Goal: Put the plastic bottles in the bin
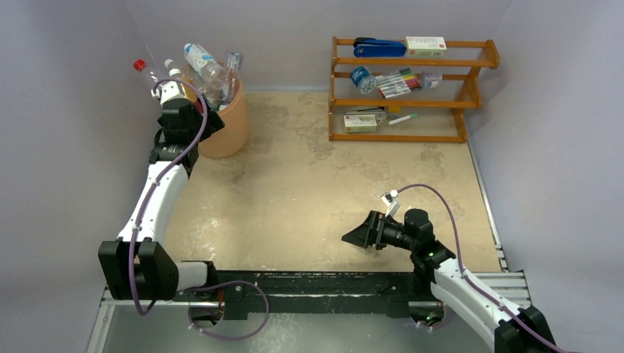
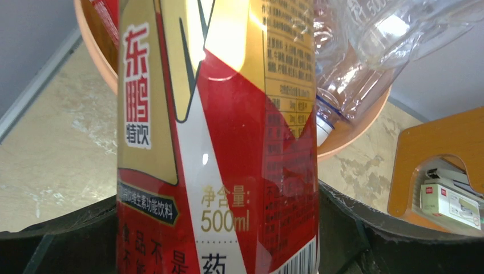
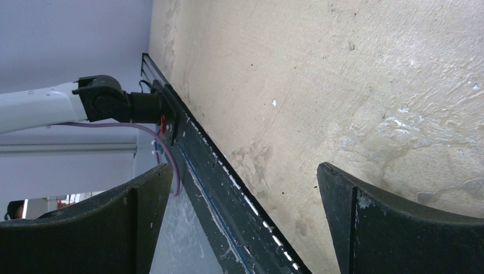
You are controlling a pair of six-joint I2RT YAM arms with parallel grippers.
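The peach bin (image 1: 228, 132) at the back left is crowded with plastic bottles (image 1: 207, 70). My left gripper (image 1: 208, 110) is at the bin, open around a red-and-gold drink bottle (image 2: 217, 142) that fills its wrist view; whether the fingers touch it I cannot tell. Clear bottles (image 2: 365, 68) sit behind it inside the bin. My right gripper (image 1: 347, 237) rests low over the front right of the table, open, with bare table between its fingers in its wrist view.
A wooden shelf (image 1: 397, 103) with boxes, markers, a stapler and small containers stands at the back right. The middle of the table (image 1: 287, 198) is clear.
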